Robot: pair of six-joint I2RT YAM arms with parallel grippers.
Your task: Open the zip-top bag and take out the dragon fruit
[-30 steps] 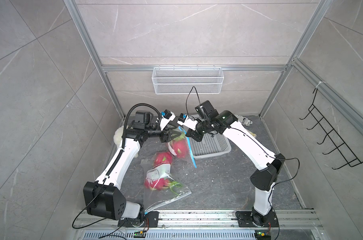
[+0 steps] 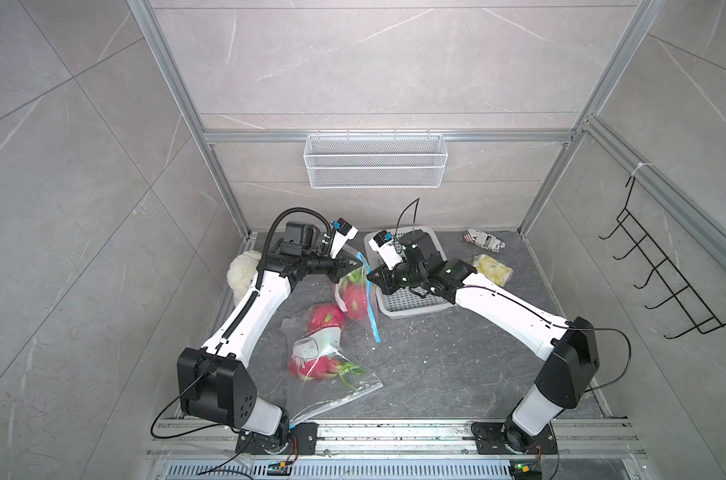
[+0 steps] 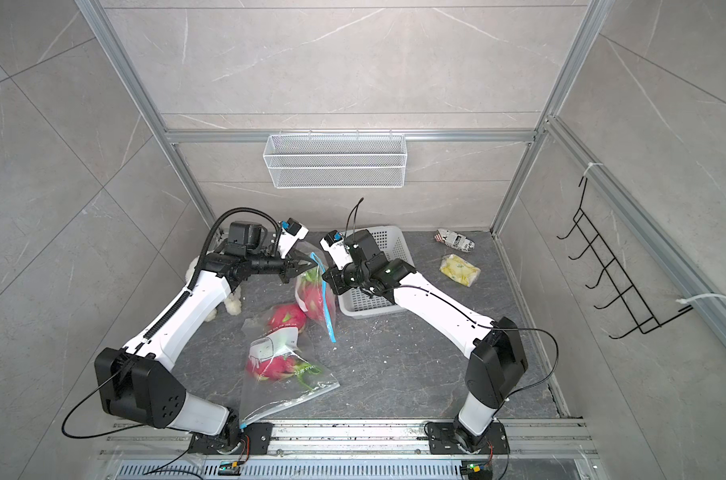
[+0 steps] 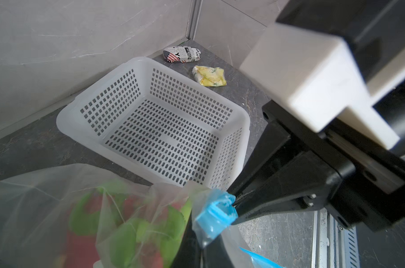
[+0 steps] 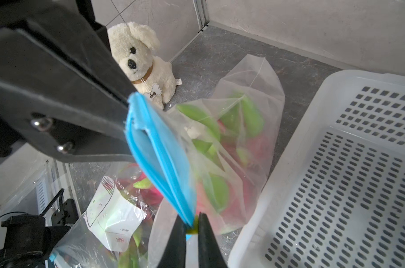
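Observation:
A clear zip top bag (image 2: 374, 312) with a blue zip strip stands upright, its mouth edge between my two grippers. Inside it is a red dragon fruit (image 2: 353, 299) with green leaf tips, blurred by the plastic in both wrist views. My right gripper is shut on the blue strip. Over at the bag's left side, my left gripper is shut; film lies against its fingertips, and I cannot tell whether any is pinched between them. In the left wrist view the blue zip strip (image 4: 215, 216) is bunched at the right fingers (image 4: 273, 192).
A second clear bag (image 2: 319, 352) with red fruit lies at front left. An empty white basket (image 4: 122, 157) stands behind the right gripper. A plush dog (image 5: 135, 58), a yellow packet (image 2: 495, 270) and a newsprint-wrapped item (image 2: 484, 240) sit farther off. Front right is clear.
My left gripper has moved slightly right and shut. The right gripper has moved a little left and down, its arm swinging lower; the blue strip came left with it and hangs steeper.

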